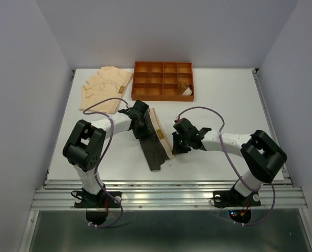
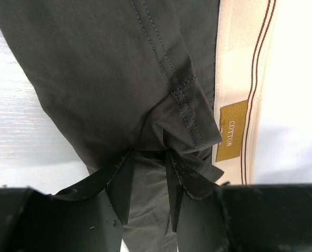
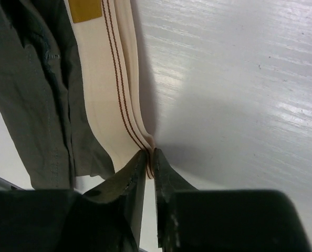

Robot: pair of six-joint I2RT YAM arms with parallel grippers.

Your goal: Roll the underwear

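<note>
The dark grey underwear (image 1: 153,151) lies slanting across the middle of the table, its cream waistband (image 1: 159,134) along the right side. A tan "COTTON" label (image 2: 232,129) sits on that band. Over the far part of the dark cloth is my left gripper, fingers partly apart, with a bunched fold of cloth at the tips. At the near end of the band, my right gripper has its fingertips close together with the band's edge pinched between them. In the top view the grippers hide parts of the garment.
A brown compartment box (image 1: 155,81) stands at the back, with a few items in its right-hand cells. Cream folded garments (image 1: 102,88) lie at the back left. To the right and at the front left, the white table (image 1: 229,94) is bare.
</note>
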